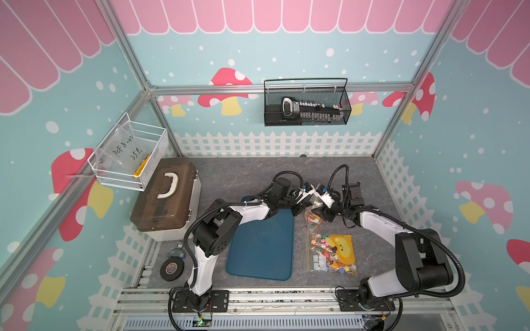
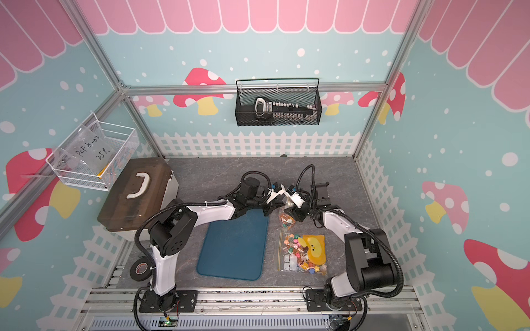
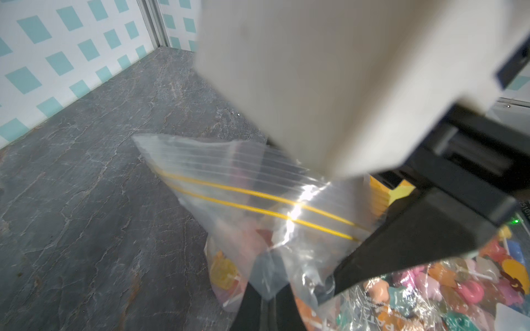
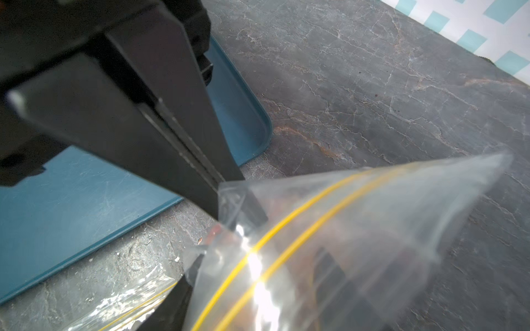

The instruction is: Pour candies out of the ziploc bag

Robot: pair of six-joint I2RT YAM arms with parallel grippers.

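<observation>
The clear ziploc bag (image 3: 243, 171) with two yellow seal lines hangs with its top upward in the left wrist view; candies show at its bottom (image 1: 313, 220). My left gripper is shut on a pinch of its film, which is also visible at the left fingertips in the right wrist view. Facing it from the other side, my right gripper has its fingers apart around the bag's upper part. One right finger (image 4: 342, 292) shows through the film. Whether the film touches both right fingers is hard to tell.
A blue tray (image 1: 259, 248) lies left of the bag, under the left arm. Nearer the front, a second clear bag (image 1: 325, 251) of colourful pieces lies flat. A brown-lidded box (image 1: 160, 193) stands at left. The back of the table is clear.
</observation>
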